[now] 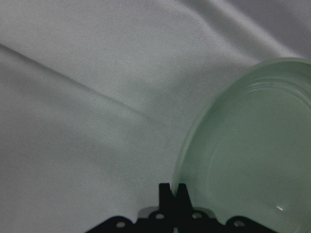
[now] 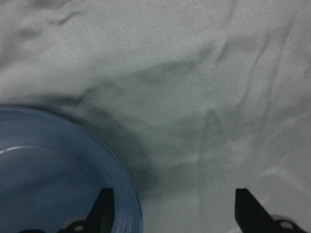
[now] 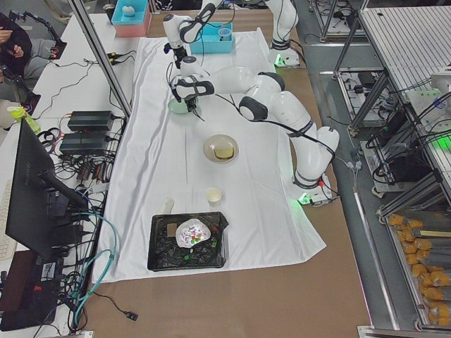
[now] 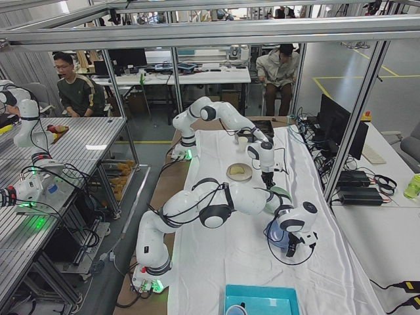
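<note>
A pale green plate (image 1: 257,141) lies on the white cloth. My left gripper is shut on its rim in the left wrist view, with the fingertips close together at the edge. A blue plate (image 2: 53,160), partly under the arm in the camera right view (image 4: 275,233), lies in the lower left of the right wrist view. My right gripper is open over it, one finger inside the rim, the other over bare cloth.
A beige plate (image 3: 211,148) with a yellow item, a cup (image 3: 213,193) and a black tray (image 3: 162,260) occupy the cloth's other end. A cyan bin (image 4: 262,295) stands at the opposite end. Cloth between is mostly clear.
</note>
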